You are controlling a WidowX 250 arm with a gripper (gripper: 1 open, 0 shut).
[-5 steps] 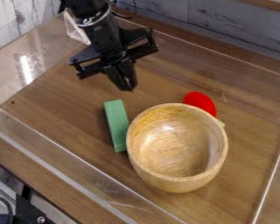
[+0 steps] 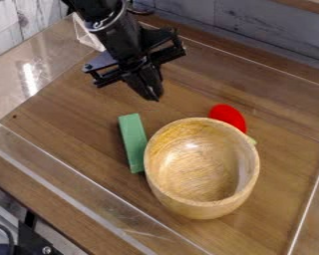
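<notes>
The black gripper [image 2: 152, 92] hangs over the upper middle of the wooden table, above and behind a green block [image 2: 133, 139]; it looks shut, with nothing visible between its fingers. The block lies flat along the left side of a large light wooden bowl [image 2: 202, 189], which looks empty. Behind the bowl's right side is a red round object [image 2: 226, 116] with a small light green part, partly hidden by the rim.
The wooden table [image 2: 63, 120] is clear to the left and at the back right. A pale object [image 2: 88, 35] is partly hidden behind the arm. Clear plastic edges border the table, with grey walls beyond.
The arm and gripper have shifted slightly to the right in view. The bowl, green block and red object have not moved.
</notes>
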